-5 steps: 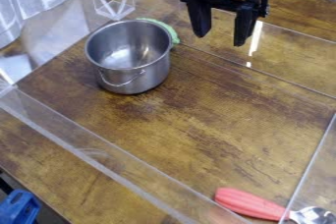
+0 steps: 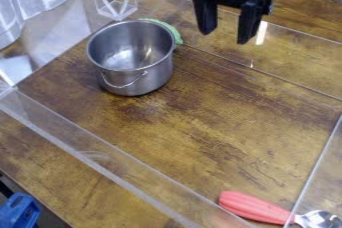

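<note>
My black gripper (image 2: 227, 14) is at the top centre, above the back of the wooden work surface, with its two dark fingers pointing down and standing apart, nothing visible between them. A steel pot (image 2: 130, 59) with a wire handle sits at the left middle, empty as far as shows. Just behind its right rim lies a pale green object (image 2: 164, 29), partly hidden by the pot. A red-handled utensil (image 2: 257, 208) with a metal head lies at the bottom right.
Clear plastic walls surround the wooden surface (image 2: 201, 132), whose middle and right are bare. A blue object (image 2: 16, 212) sits at the lower-left corner, outside the walls.
My gripper has shifted slightly over the last second, a little to the right and up in the view. The pot and the other objects have not moved.
</note>
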